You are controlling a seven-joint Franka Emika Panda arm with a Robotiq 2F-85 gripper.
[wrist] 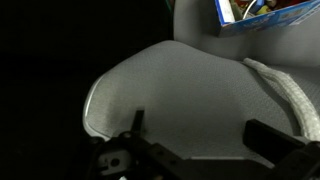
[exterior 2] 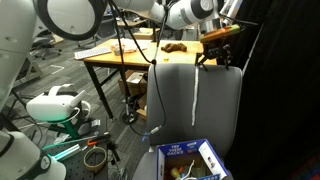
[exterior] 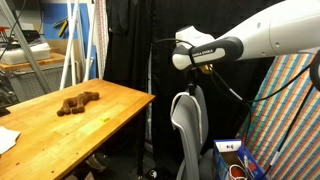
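My gripper is open in the wrist view, its two dark fingers wide apart and nothing held between them. Below them spreads the grey fabric back of a chair (wrist: 195,85). A pale woven strap (wrist: 290,97) lies over the chair's right part. From exterior view 2, the gripper (exterior 2: 214,60) hangs at the top edge of the chair back (exterior 2: 175,100), with the strap (exterior 2: 195,98) running down its face. Whether the fingers touch the chair cannot be told. Against the black curtain in exterior view 1 the fingers are hard to make out.
A blue box (exterior 2: 190,158) with mixed small items stands low in front of the chair back. To the left in exterior view 1, a brown plush toy (exterior: 78,103) lies on a wooden table (exterior: 110,110). Black curtain (exterior: 130,45) hangs behind.
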